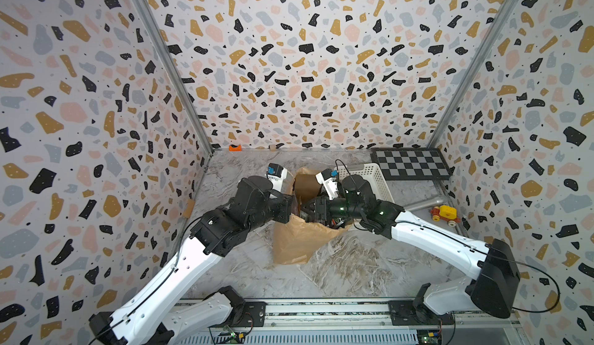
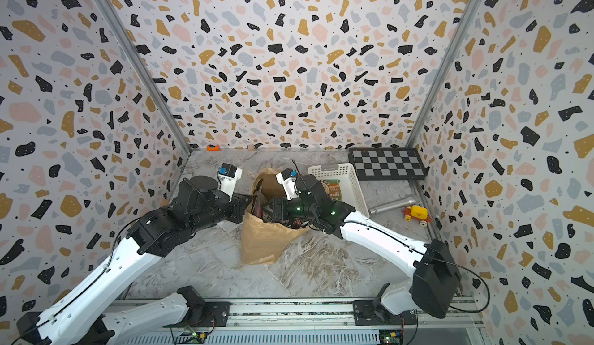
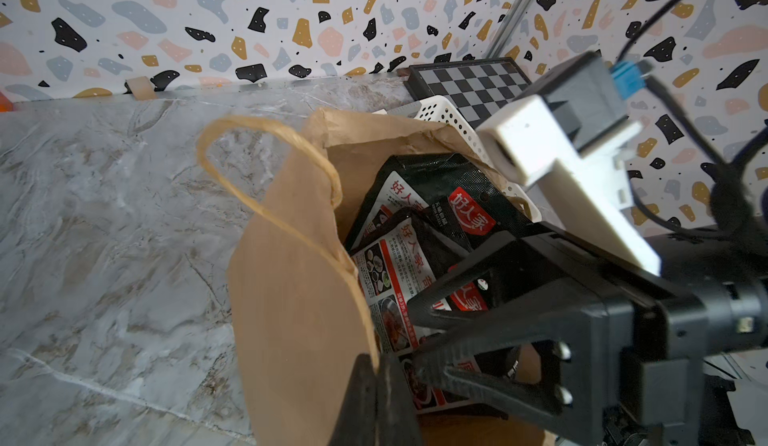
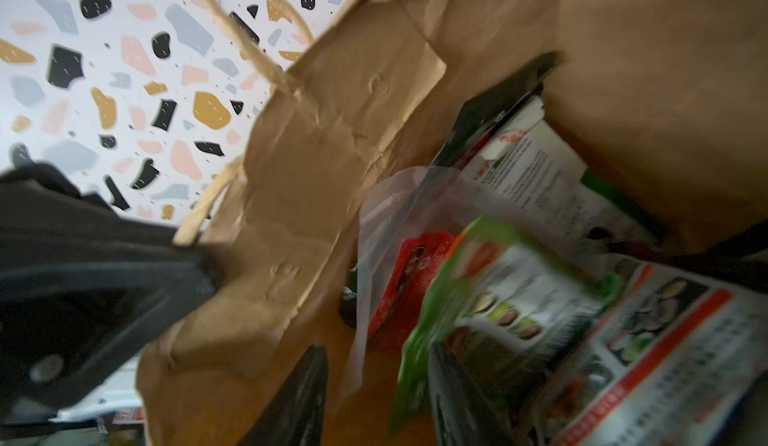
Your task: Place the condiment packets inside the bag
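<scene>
A brown paper bag [image 1: 303,243] stands mid-table with condiment packets [image 3: 400,286] inside, some black with red labels, others green and white [image 4: 512,302]. At the bag's left rim my left gripper is shut, its fingertips by the paper handle; whether it grips that is unclear. My right gripper is down in the bag's mouth, part open, its fingers apart beside a green-edged packet, which looks loose between or against them.
A white basket [image 2: 352,190] holding a packet stands behind the bag at right. A checkered board [image 1: 408,162], a metal cylinder [image 2: 389,204] and a yellow toy [image 1: 446,214] lie further right. The table's left is clear.
</scene>
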